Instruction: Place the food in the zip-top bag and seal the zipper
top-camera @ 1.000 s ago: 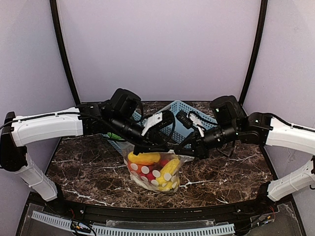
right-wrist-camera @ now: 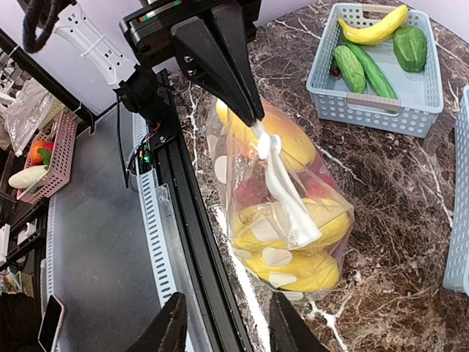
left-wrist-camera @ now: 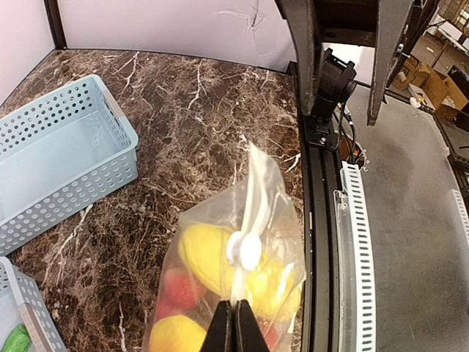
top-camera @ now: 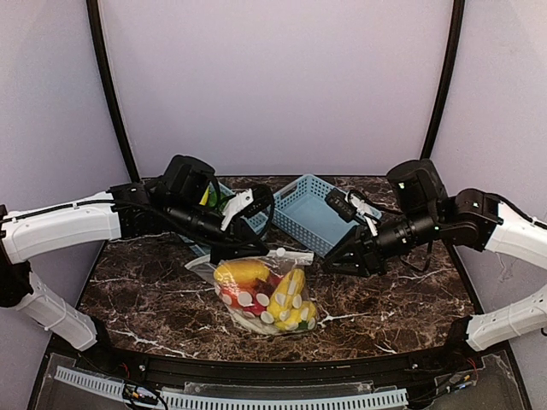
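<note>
A clear zip top bag (top-camera: 256, 299) full of yellow and red food stands on the marble table. My left gripper is shut on the white zipper strip (right-wrist-camera: 286, 191) at the bag's top, beside its round white slider (left-wrist-camera: 243, 249). My right gripper is to the right of the bag in the top view, its fingers apart with nothing between them. In the left wrist view its fingers hang above and beyond the bag's free end.
A blue basket holding a banana, cucumbers and a green pepper stands at the back left. An empty blue basket (left-wrist-camera: 80, 176) is behind the bag. Bare table lies at the front right.
My right gripper has moved right, away from the bag's zipper. My left gripper has shifted left along with the top of the bag, exposing more of the strip.
</note>
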